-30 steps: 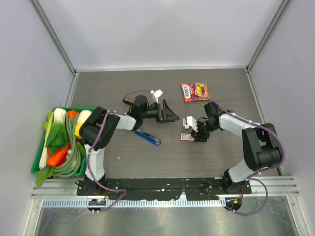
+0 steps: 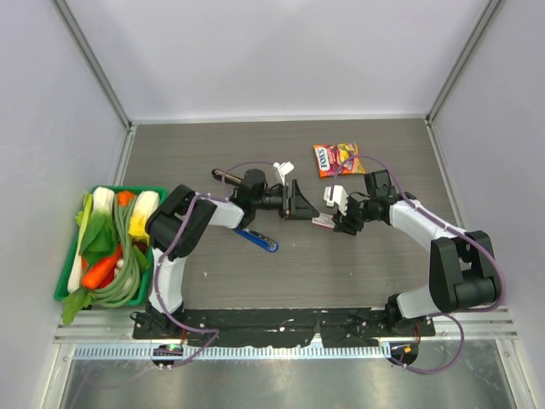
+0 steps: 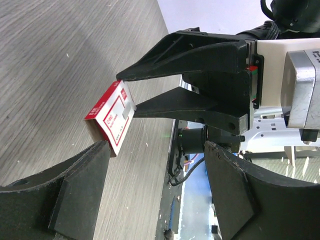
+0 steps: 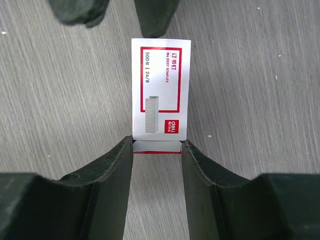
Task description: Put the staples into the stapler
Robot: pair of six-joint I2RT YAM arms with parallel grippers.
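My right gripper [image 2: 341,223] is shut on a white-and-red staples box [image 2: 324,220], gripping one end between fingertips over the table. The box's face shows a small grey strip, probably staples or a window, in the right wrist view. My left gripper [image 2: 298,209] stands open beside the box's far end, as the left wrist view shows the box [image 3: 115,112] just beyond its fingers. A dark elongated object [image 2: 223,175], perhaps the stapler, lies partly behind my left arm.
A blue knife-like tool [image 2: 260,240] lies below my left arm. A red snack bag [image 2: 336,159] is at the back. A green basket of vegetables [image 2: 64,281] stands at the left. The front middle of the table is clear.
My right gripper has lifted the box and shifted it slightly up the picture, toward my left gripper. The left gripper has moved slightly right and down.
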